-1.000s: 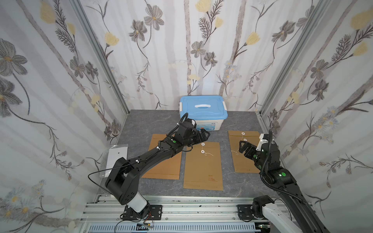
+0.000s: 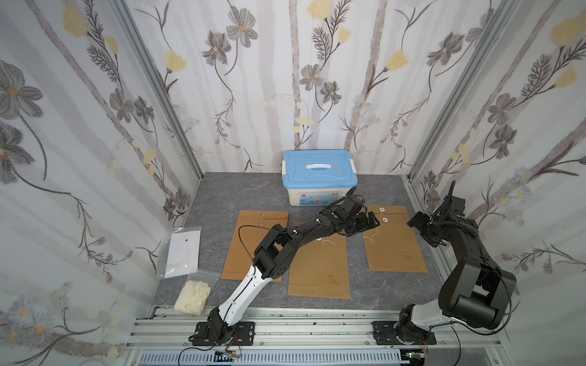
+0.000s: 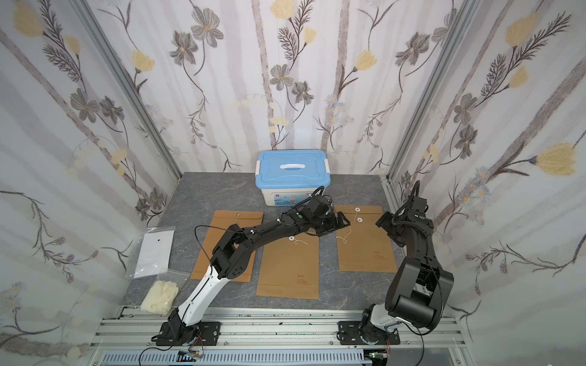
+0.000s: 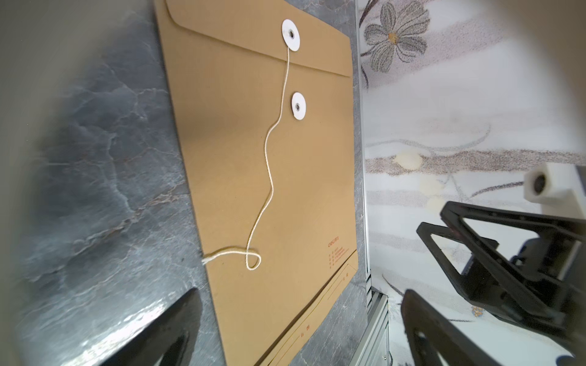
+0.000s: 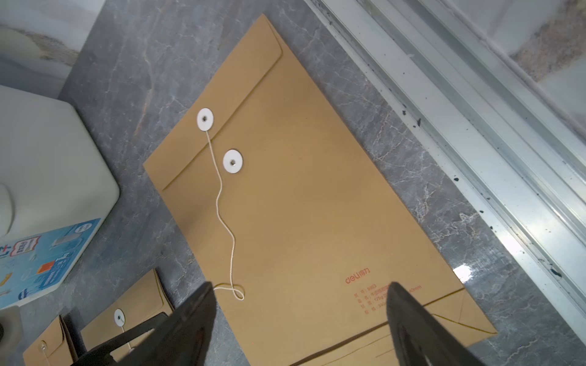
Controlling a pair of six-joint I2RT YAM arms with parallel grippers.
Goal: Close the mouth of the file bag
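Note:
The right-hand brown file bag [image 2: 396, 247] lies flat, its flap folded down at the far end. One white button [image 5: 205, 119] is on the flap and a second button [image 5: 232, 161] sits below it. A loose white string [image 5: 232, 247] trails from the flap button across the bag, ending in a small loop. My left gripper [image 2: 370, 222] hovers over the bag's left far side, open and empty. Off its right edge, my right gripper [image 2: 416, 227] is raised with its fingers apart, nothing between them.
A middle file bag [image 2: 318, 268] lies beside it, another bag [image 2: 235, 256] farther left. Behind them stands a blue-lidded box [image 2: 320, 170]. Clear plastic pouches [image 2: 183, 250] lie at far left. Bare grey tabletop separates the middle and right bags.
My left gripper has moved right from above the middle bag to the right bag. The right gripper has drawn back to the right. The bags lie unmoved.

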